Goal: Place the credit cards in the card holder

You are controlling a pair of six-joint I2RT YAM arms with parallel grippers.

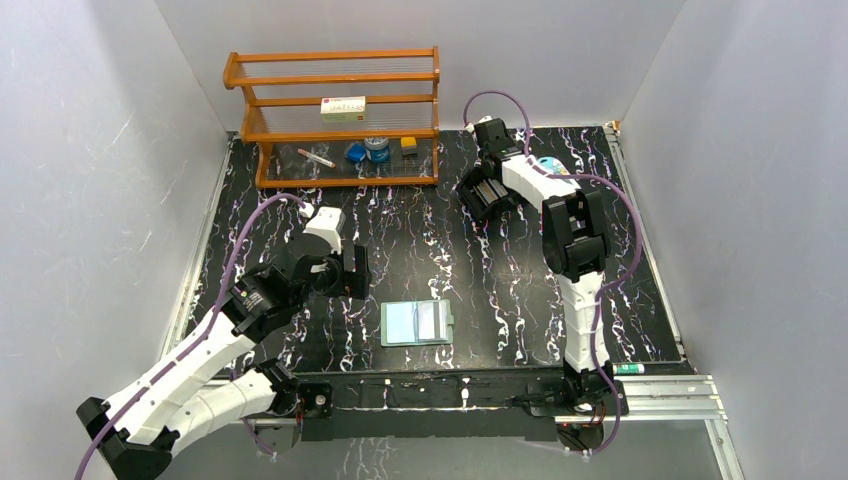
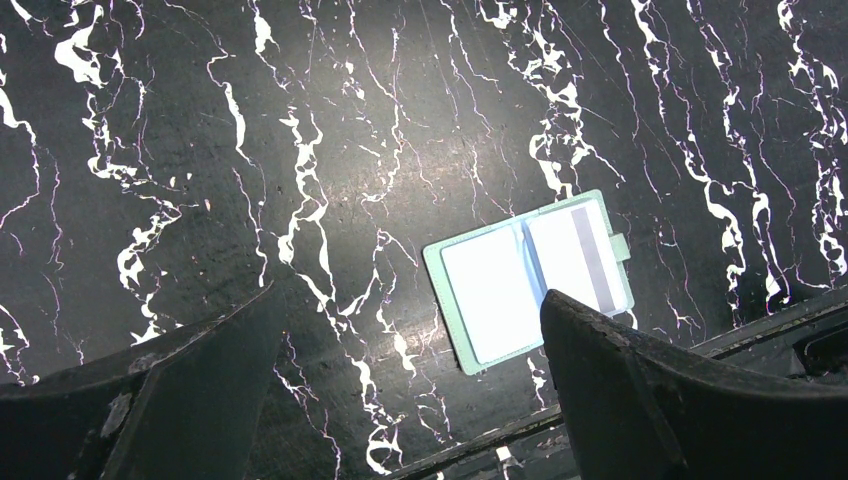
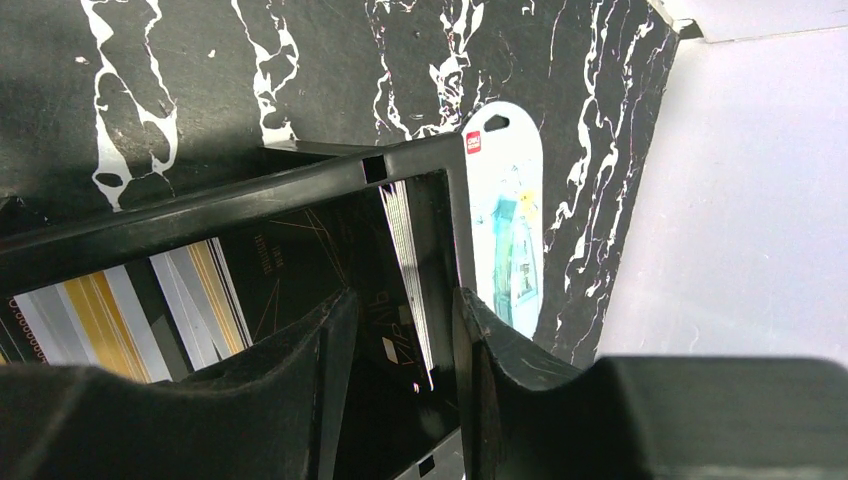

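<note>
The card holder [image 1: 416, 323] lies unfolded near the front of the table, a green cover with clear sleeves. In the left wrist view the same holder [image 2: 490, 290] appears lower right. My left gripper is open above the table, left of the holder, with nothing between its fingers. A black box stands at the back right. Thin white card edges [image 3: 408, 270], stacked on end, show in its right-hand slot. Over that slot my right gripper is open, its fingers on either side of the stack; whether they touch it I cannot tell.
More striped items [image 3: 105, 320] fill the box's left part. A packaged item [image 3: 510, 235] lies right of the box. At the back left stands a wooden rack [image 1: 345, 138] with small goods. The table's middle is clear.
</note>
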